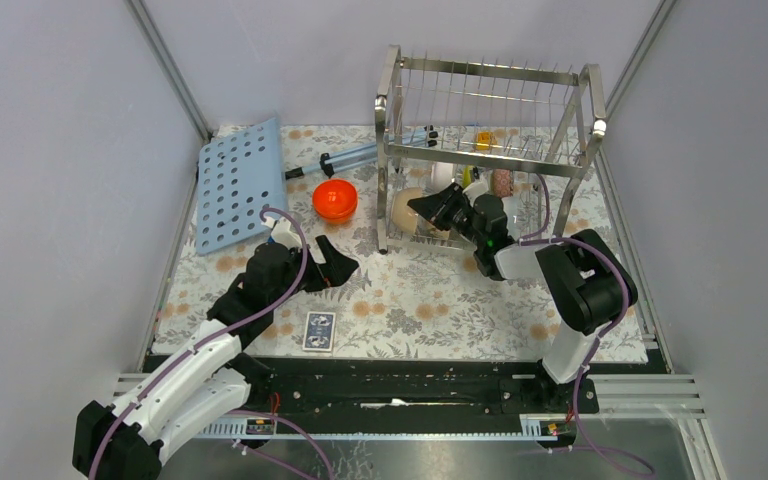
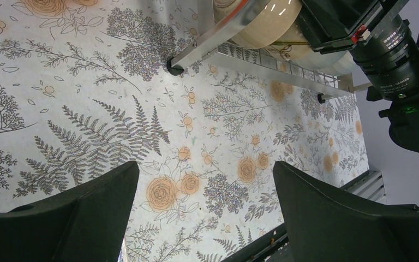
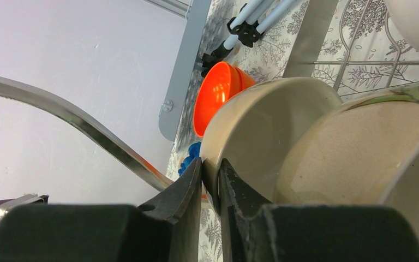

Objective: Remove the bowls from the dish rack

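The metal dish rack (image 1: 480, 158) stands at the back right, with bowls on its lower level. In the right wrist view, my right gripper is shut on the rim of a cream bowl (image 3: 273, 125), which stands tilted on its side in the rack. A second bowl (image 3: 338, 153) leans close beside it, to the right. Two nested orange bowls (image 1: 335, 201) rest on the table left of the rack. Over bare table, front left of the rack, my left gripper (image 1: 332, 265) hangs open, with only the patterned cloth (image 2: 196, 180) showing between its fingers in the left wrist view.
A blue perforated board (image 1: 240, 185) lies at the back left. Between it and the rack is a folded blue tripod (image 1: 345, 158). A card deck (image 1: 319, 331) lies near the front edge. The table's front middle is clear. The rack's front post (image 1: 381, 170) rises beside the cream bowl.
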